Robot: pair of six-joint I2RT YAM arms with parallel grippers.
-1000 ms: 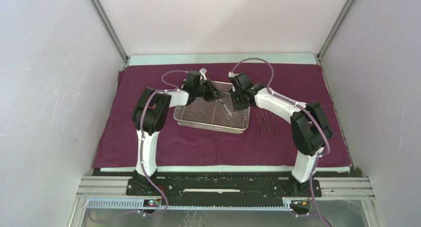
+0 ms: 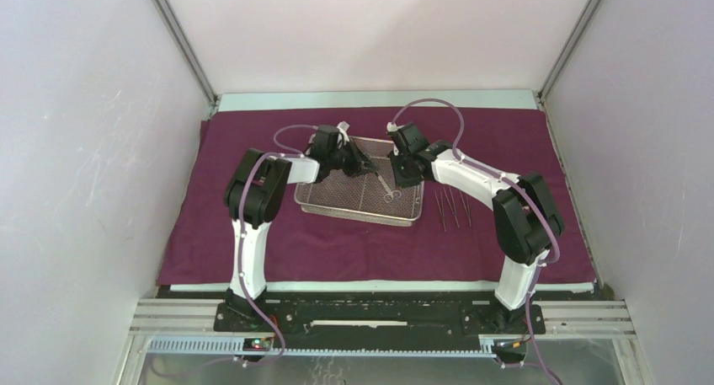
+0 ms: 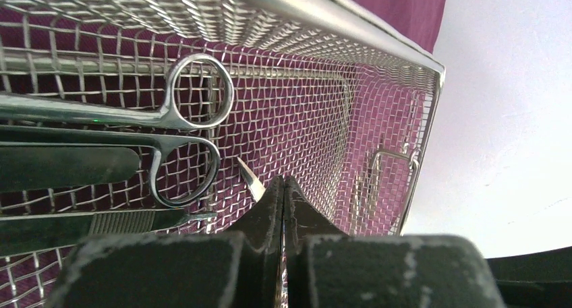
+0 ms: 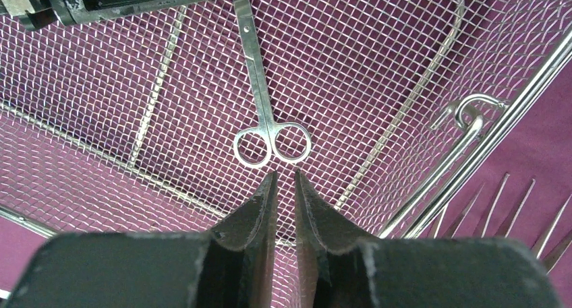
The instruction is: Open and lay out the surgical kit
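Silver scissors point(image 4: 260, 85) lie in the mesh tray point(image 2: 358, 217). Their two finger rings face the lower part of the right wrist view, and the far end is covered by my left gripper. In the left wrist view a pointed metal tip point(image 3: 248, 176) shows just outside my left gripper, which is shut with nothing between its fingers. Another ringed instrument point(image 3: 81, 110) and a flat handle point(image 3: 74, 170) lie in the tray to the left there. My right gripper stands open and empty above the tray, beyond the scissors' rings.
On the maroon cloth point(image 2: 337, 259), to the right of the tray, several slim instruments point(image 2: 453, 208) lie in a row. The tray's raised metal rim point(image 4: 506, 136) runs near my right gripper. Cloth in front of the tray is bare.
My left gripper has shifted slightly. The right arm and the scissors look almost unmoved.
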